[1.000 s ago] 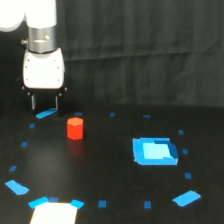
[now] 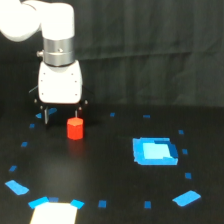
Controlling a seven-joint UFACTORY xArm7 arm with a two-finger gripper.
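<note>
A small red block (image 2: 75,129), which looks many-sided, stands on the black table left of the middle. My gripper (image 2: 64,111) hangs pointing down just behind and a little left of it. Its fingers are spread apart, with no object visibly held between them. One dark finger is near the block's upper right in the picture; the exact gap to the block is hard to judge against the dark background.
A blue square outline with a white-and-light-blue centre (image 2: 157,151) lies to the right. Small blue marks dot the table, and bigger blue strips (image 2: 186,198) lie near its front corners. Between block and square the surface is clear.
The arm has moved right and toward the camera, and the gripper is lower, closer to the red block. The block has not visibly moved.
</note>
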